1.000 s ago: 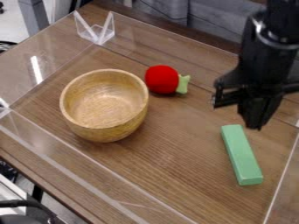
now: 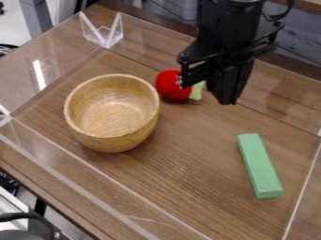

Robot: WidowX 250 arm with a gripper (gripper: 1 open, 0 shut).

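Observation:
My dark gripper (image 2: 223, 80) hangs over the upper middle of the table, just right of a red round object (image 2: 168, 84) with a small light-green part beside it, which it partly covers. Whether its fingers are shut is hard to make out. A wooden bowl (image 2: 111, 117) sits to the left. A mint-green bar (image 2: 258, 167) lies at the right, below the gripper.
A small clear rack (image 2: 103, 28) stands at the back left. The wooden table (image 2: 163, 192) is bare in front. Dark cables show at the left edges.
My gripper has moved left and up in the view, from above the green bar to beside the red object. The objects on the table lie as before.

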